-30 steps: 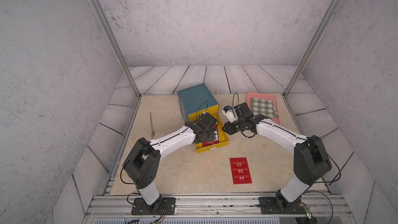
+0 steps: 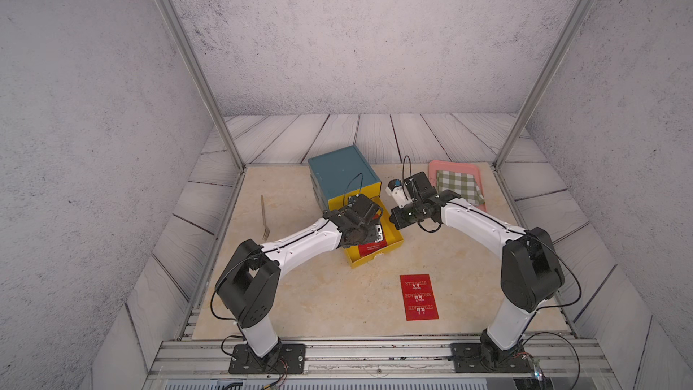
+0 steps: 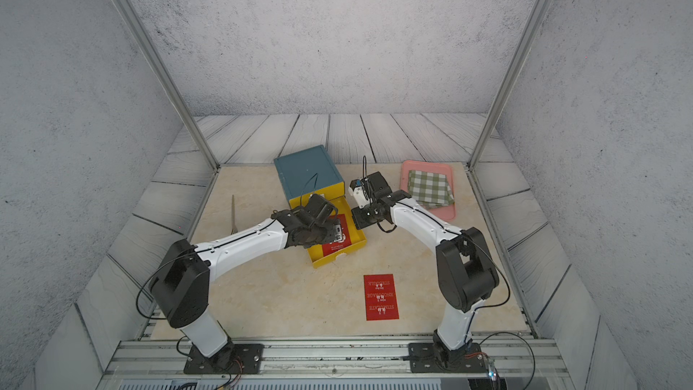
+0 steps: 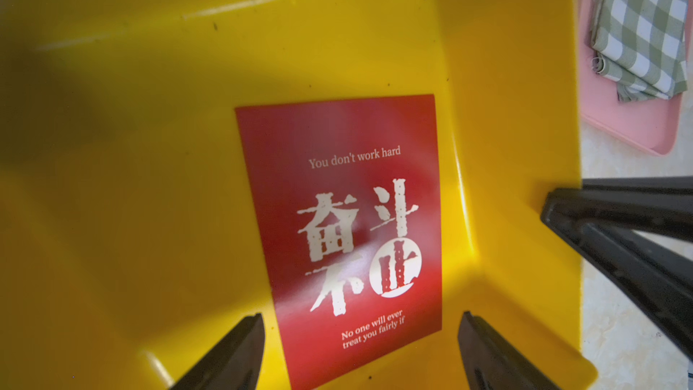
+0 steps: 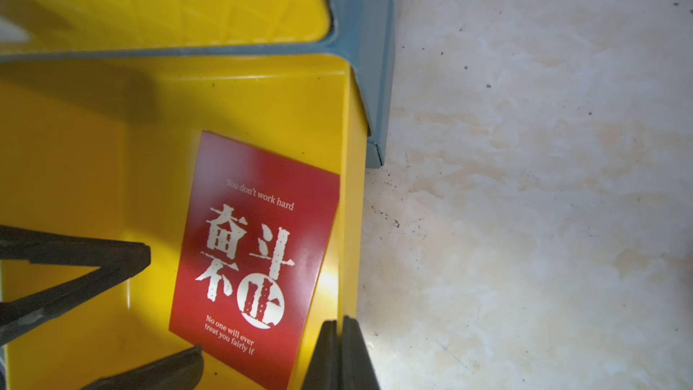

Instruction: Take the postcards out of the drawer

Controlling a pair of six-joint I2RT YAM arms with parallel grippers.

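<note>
The yellow drawer (image 2: pixel 376 255) is pulled out of the blue cabinet (image 2: pixel 343 172). A red postcard with white lettering (image 4: pixel 339 130) lies flat on its floor, close to the right wall. My left gripper is open above the drawer, its fingers apart on either side of the card's near end and nothing held. At the drawer's right wall my right gripper is shut, its tips at the rim; whether the thin wall sits between them cannot be made out. Another red postcard (image 2: pixel 419 297) lies on the table in front.
A pink tray (image 2: pixel 438 167) with a green checked cloth (image 2: pixel 460 185) stands at the back right. A fork (image 2: pixel 264 216) lies to the left. The table's front half is clear apart from the loose postcard.
The drawer's front end has swung slightly to the right. My right gripper has shifted a little at the drawer's right wall. The left arm and the table postcard look nearly still.
</note>
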